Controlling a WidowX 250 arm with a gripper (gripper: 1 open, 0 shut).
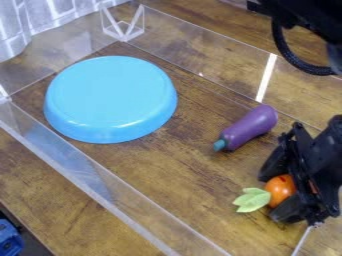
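Observation:
My black gripper (pixel 291 182) is low at the right of the camera view, its fingers around a small orange vegetable (pixel 278 188) with pale green leaves (pixel 251 200). How tightly the fingers close on it is hard to tell. A purple eggplant (pixel 249 127) lies just above and left of the gripper. A light blue plate (pixel 110 96), seen as an upside-down or flat round shape, is at the left.
Clear plastic walls border the wooden surface (pixel 147 175). A blue object (pixel 8 240) sits at the lower left outside the wall. Black cables hang at the top right. The middle of the surface is clear.

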